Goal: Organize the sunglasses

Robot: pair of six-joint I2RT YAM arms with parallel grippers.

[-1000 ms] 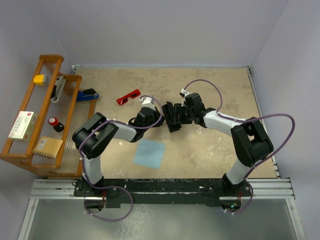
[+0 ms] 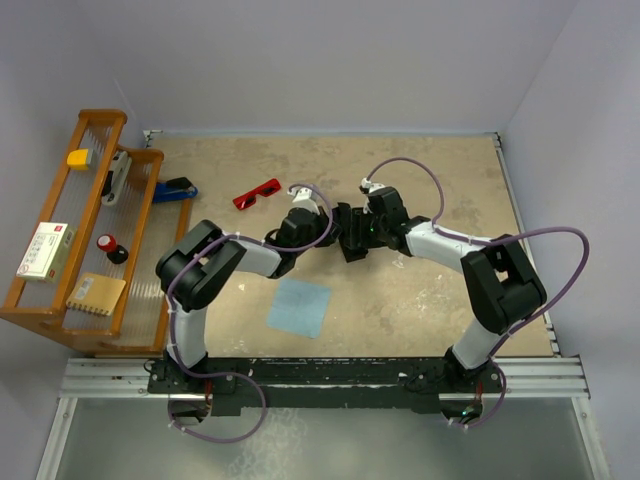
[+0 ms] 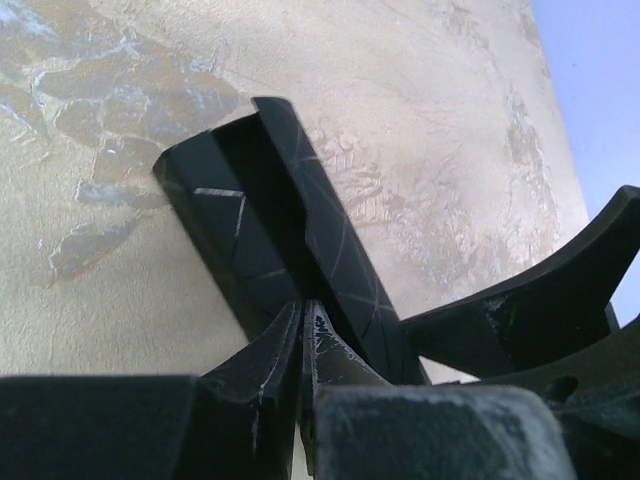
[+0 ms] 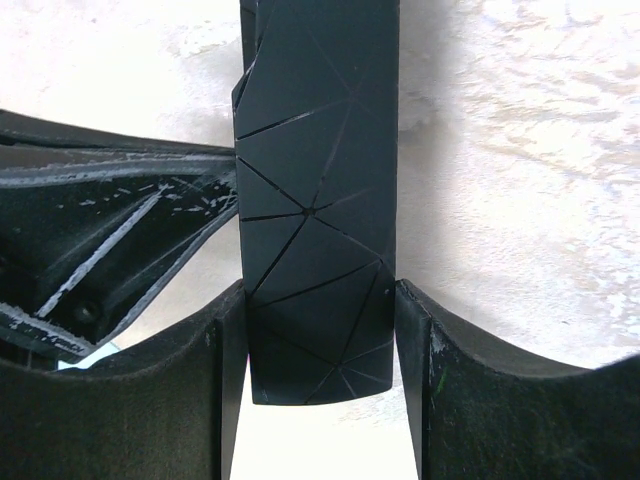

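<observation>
Red sunglasses (image 2: 257,194) lie on the table at the back left. A long black case (image 2: 354,254) with a creased surface rests near the table's middle. Its lid edge (image 3: 310,205) stands slightly raised over a dark gap in the left wrist view. My left gripper is shut, its tips against or just over the case at that gap; I see nothing held between them. My right gripper is open, with its fingers on either side of the case's near end (image 4: 320,370). The case's inside is mostly hidden.
A pale blue cloth (image 2: 299,307) lies in front of the left arm. At the left stands a wooden shelf (image 2: 135,250) with a stapler, boxes and other items. The two grippers are very close together. Table space at the right and back is free.
My left gripper has moved right, up to the case. The case has turned slightly and shifted a little to the right. The right arm looks still.
</observation>
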